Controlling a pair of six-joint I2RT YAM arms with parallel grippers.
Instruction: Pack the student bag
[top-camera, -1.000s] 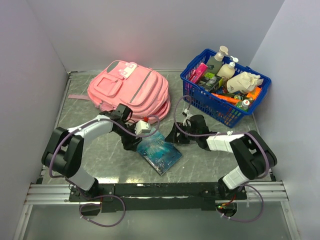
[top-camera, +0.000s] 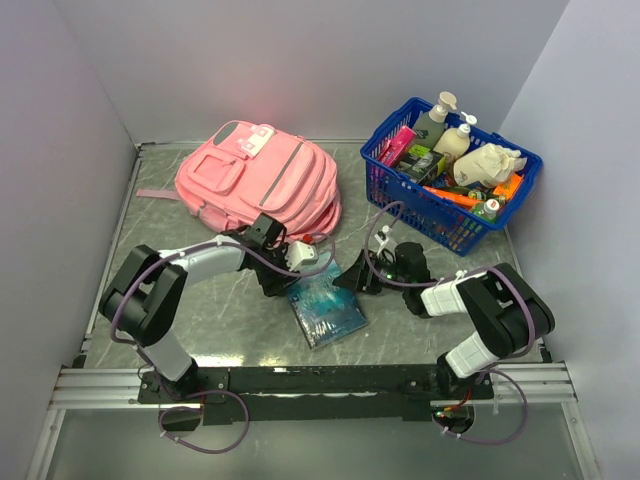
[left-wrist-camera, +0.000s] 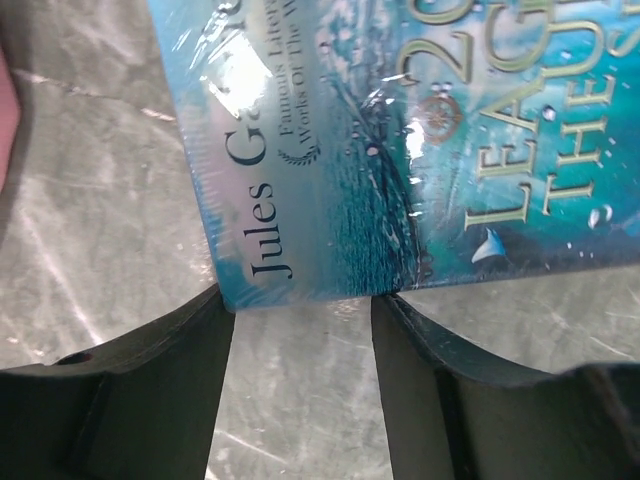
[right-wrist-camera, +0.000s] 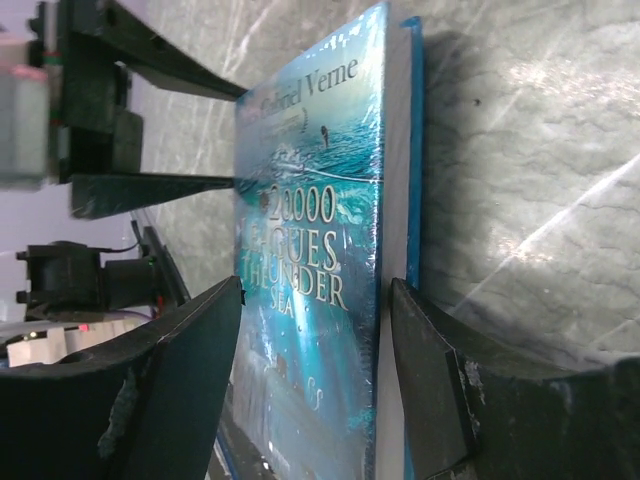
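Observation:
The blue book (top-camera: 328, 310), "20000 Leagues Under the Sea", lies on the table in front of the pink backpack (top-camera: 260, 180), between both arms. My left gripper is part open at the book's edge, its fingertips close to the blue cover (left-wrist-camera: 300, 150). Whether they touch it I cannot tell. On the book's other side is my right gripper, open. One finger is over the front cover (right-wrist-camera: 310, 240) and the other is beside the pale page edge (right-wrist-camera: 396, 200), so the book's thickness lies between them. The backpack's opening is not visible.
A blue basket (top-camera: 425, 208) full of bottles, boxes and a white pouch stands at the back right. Grey walls close in the table at the sides and back. Bare table (top-camera: 235, 325) shows at the front left.
My left gripper has moved down, right and toward the back. The book has turned a little and shifted slightly right. My right gripper has moved slightly right. Backpack and basket are unmoved.

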